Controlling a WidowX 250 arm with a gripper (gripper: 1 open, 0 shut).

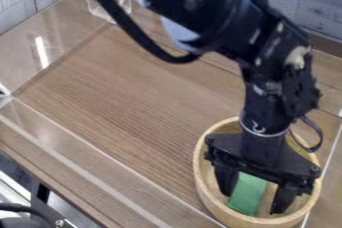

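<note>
A round tan bowl (211,187) sits at the lower right of the camera view with a green block (245,194) inside it. My black gripper (253,194) is down inside the bowl, open, with its fingers around the upper part of the green block. The block's far end is partly hidden by the gripper.
The wooden tabletop (107,102) is clear across the left and middle. Small clear plastic items stand at the upper left, and a plank-like wall runs along the back.
</note>
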